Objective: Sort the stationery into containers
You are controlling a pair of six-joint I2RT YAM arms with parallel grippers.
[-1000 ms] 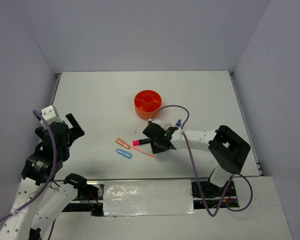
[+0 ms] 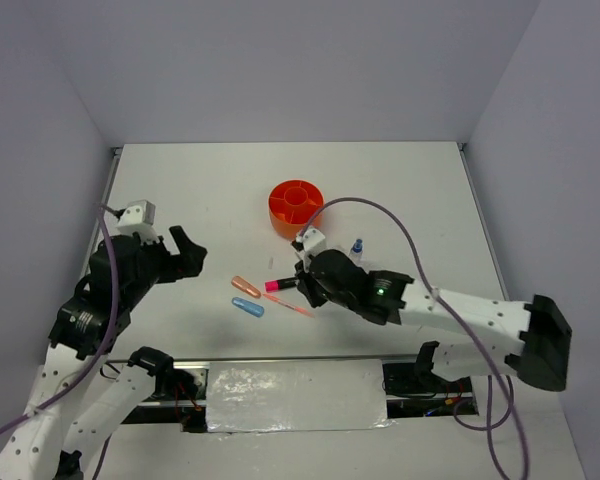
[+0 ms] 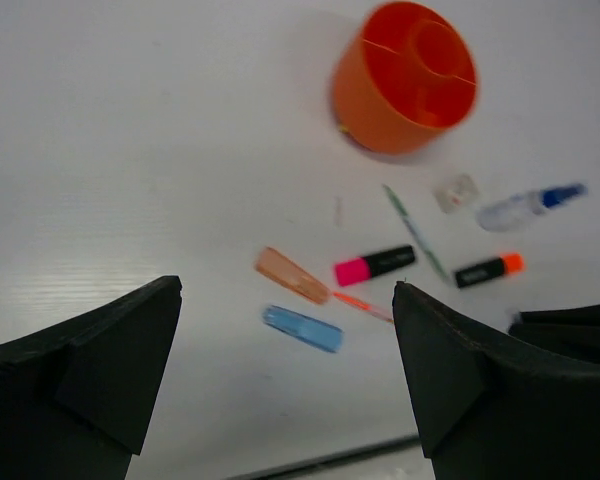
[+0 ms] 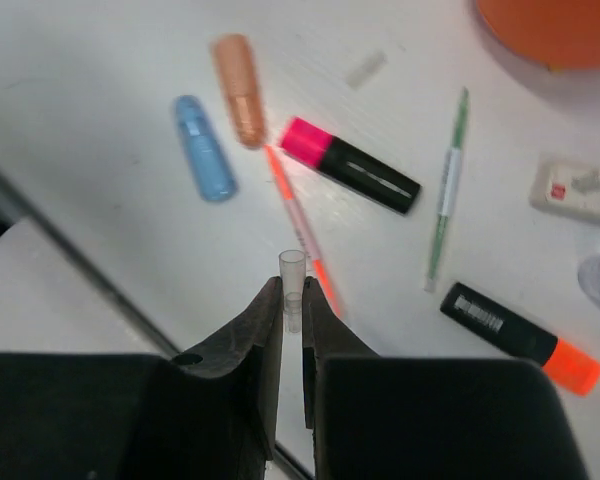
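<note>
In the right wrist view my right gripper is shut on a slim, clear-whitish tube (image 4: 292,262), raised above the table. My left gripper (image 2: 194,256) is open and empty at the left. Below the round orange divided container (image 2: 295,205) lie a peach-orange capsule-shaped item (image 3: 291,274), a blue one (image 3: 302,328), a pink-and-black marker (image 4: 352,168) and a thin red-orange pen (image 4: 300,221). Farther right are a green-and-white pen (image 4: 447,190), a black marker with orange end (image 4: 515,333), a whitish block (image 4: 577,190) and a blue-capped clear bottle (image 3: 528,206).
A small pale strip (image 4: 366,69) lies near the pink-and-black marker. The right arm crosses the table's right side, hiding some items in the top view. The white table (image 2: 200,180) is bare at the back left. A metal rail borders its front edge.
The right arm has risen from the table, its gripper now above the items. The left arm has moved right and very slightly toward the back in the top view. The loose items look unmoved.
</note>
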